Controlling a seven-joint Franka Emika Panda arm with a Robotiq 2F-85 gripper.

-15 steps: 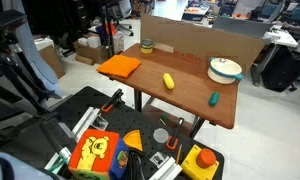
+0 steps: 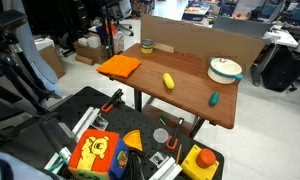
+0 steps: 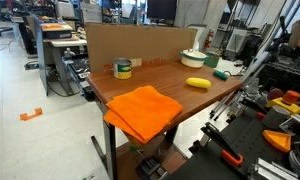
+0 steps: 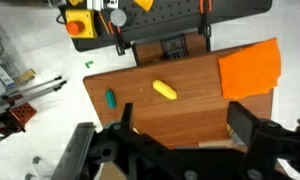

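Observation:
On the brown table (image 2: 192, 98) lie a folded orange cloth (image 2: 118, 66), a yellow elongated object (image 2: 168, 81) and a small dark green object (image 2: 214, 99). A white lidded pot (image 2: 225, 70) stands toward the back right, and a can (image 3: 122, 69) at the back left. The wrist view looks down on the yellow object (image 4: 165, 90), the cloth (image 4: 248, 70) and the green object (image 4: 110, 99). My gripper is open high above the table, its dark fingers wide apart and nothing between them. Pot and can are mostly hidden behind the fingers there.
A cardboard panel (image 3: 140, 46) edges the table's back. Near the arm's base, a black perforated bench (image 2: 120, 118) carries a red, yellow and blue box (image 2: 93, 155), a yellow box with a red button (image 2: 201, 162) and cables. Bare wood surrounds the yellow object.

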